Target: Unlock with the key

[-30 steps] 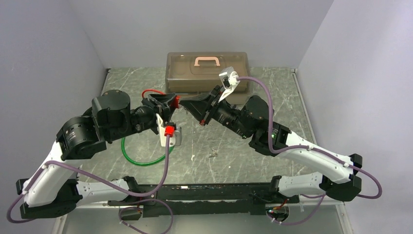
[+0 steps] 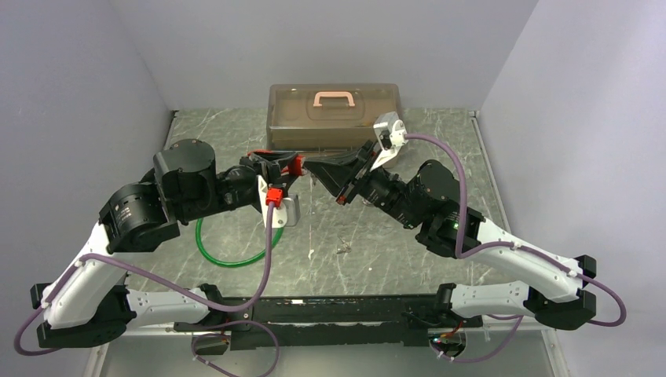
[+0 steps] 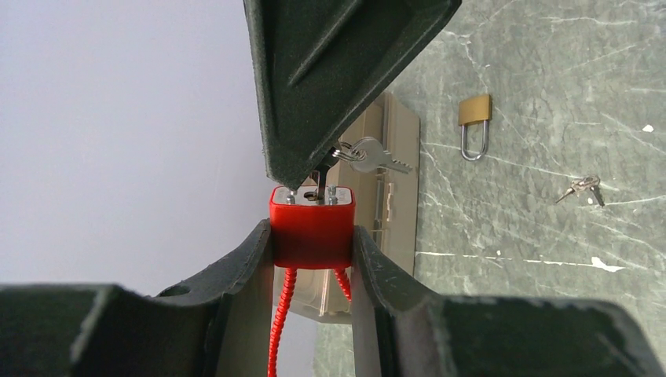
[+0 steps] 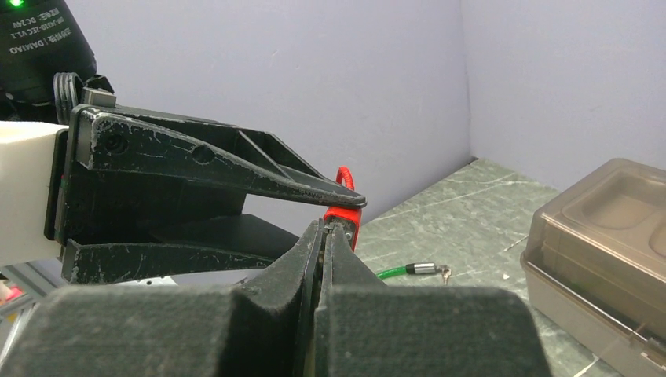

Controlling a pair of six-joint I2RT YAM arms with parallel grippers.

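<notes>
A red cable lock point(image 3: 312, 236) sits between the fingers of my left gripper, its keyhole face turned to my right gripper. In the left wrist view a key ring with silver key point(image 3: 367, 155) hangs at my right gripper's tip point(image 3: 322, 169), a key standing in the keyhole. In the top view both grippers meet above the table's middle. In the right wrist view my right gripper is shut, its tip at the red lock.
A brown lidded box point(image 2: 333, 118) stands at the back. On the table lie a brass padlock point(image 3: 475, 110), spare keys point(image 3: 585, 187) and a green cable lock point(image 2: 232, 262). Walls enclose the sides and back.
Both grippers, with the red lock between them, have moved right in the top view over the last second.
</notes>
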